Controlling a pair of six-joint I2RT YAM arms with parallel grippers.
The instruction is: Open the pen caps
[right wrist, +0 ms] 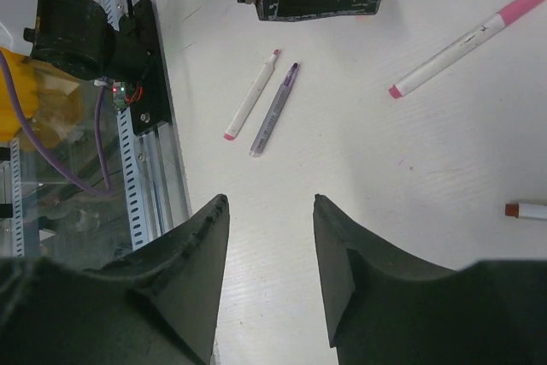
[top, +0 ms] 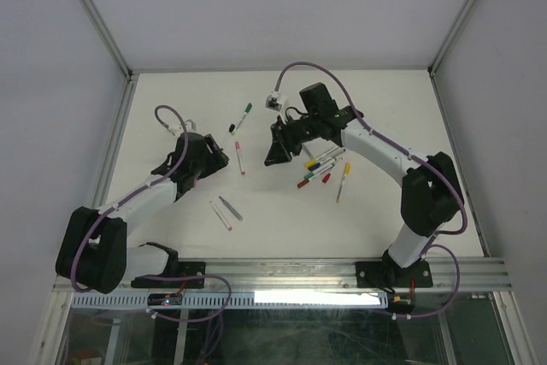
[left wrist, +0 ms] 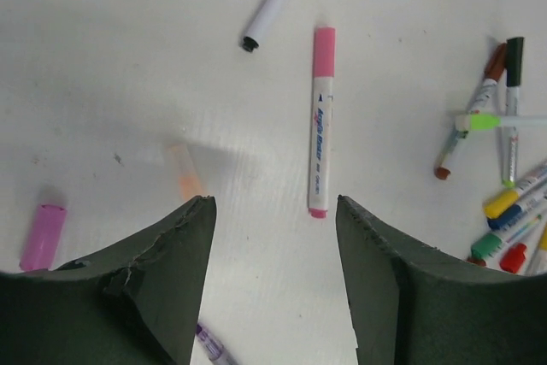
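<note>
My left gripper is open and empty, near a white pen (left wrist: 320, 147) whose pink cap (left wrist: 324, 50) is on. That pen (top: 239, 158) lies between the two arms in the top view. Empty and open too, my right gripper hangs over bare table left of the pen cluster. Front left, a pink pen (top: 220, 215) and a purple pen (top: 230, 208) lie side by side; their narrow tips (right wrist: 275, 54) show bare in the right wrist view. A loose pink cap (left wrist: 43, 237) lies apart at the left.
A cluster of several pens (top: 325, 160) lies partly under the right arm, with a small red piece (top: 326, 178) beside it and a yellow-capped pen (top: 344, 183) further right. A green-ended pen (top: 243, 117) lies behind. The front middle and right are clear.
</note>
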